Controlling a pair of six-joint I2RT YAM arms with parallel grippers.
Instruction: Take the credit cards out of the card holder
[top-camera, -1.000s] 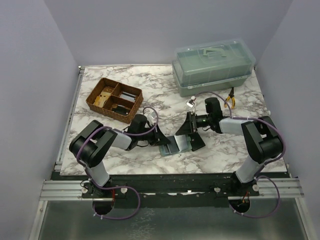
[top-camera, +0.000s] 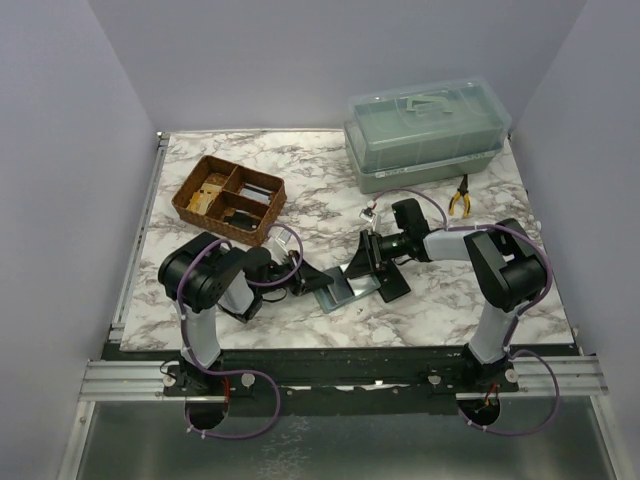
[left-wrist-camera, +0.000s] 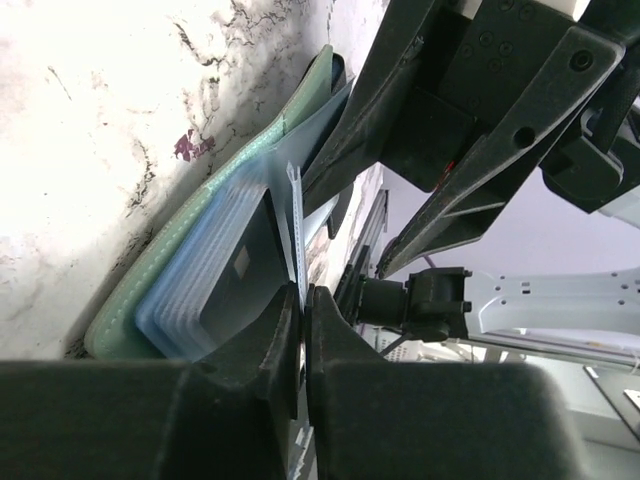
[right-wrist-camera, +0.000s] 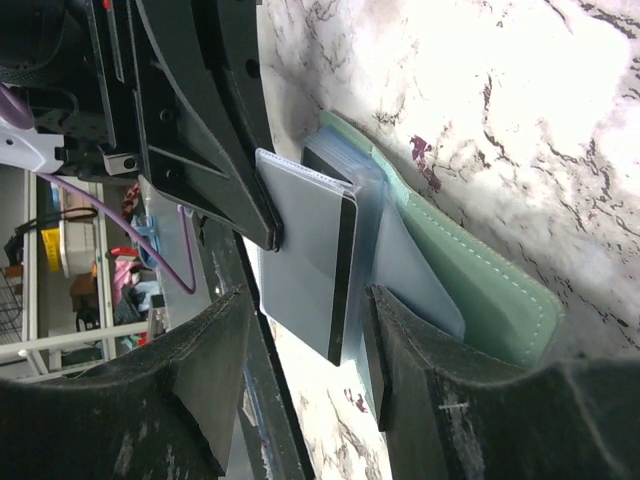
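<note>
The mint-green card holder (top-camera: 336, 302) lies open on the marble table between both grippers, with clear sleeves and cards (left-wrist-camera: 235, 270) in it. My left gripper is shut on a thin clear sleeve edge of the holder. My right gripper is open at the holder's other side, its fingers either side of a pale, card-like block (right-wrist-camera: 305, 250) that stands among the sleeves; whether they touch it I cannot tell. A dark flat piece (top-camera: 393, 284) lies just right of the holder.
A wicker basket (top-camera: 230, 167) with compartments stands at the back left. Stacked plastic boxes (top-camera: 420, 130) fill the back right, with yellow pliers (top-camera: 460, 200) beside them. The table's front edge runs close below the holder.
Since a second ago both arms have shifted left, and the holder between them has moved slightly left too.
</note>
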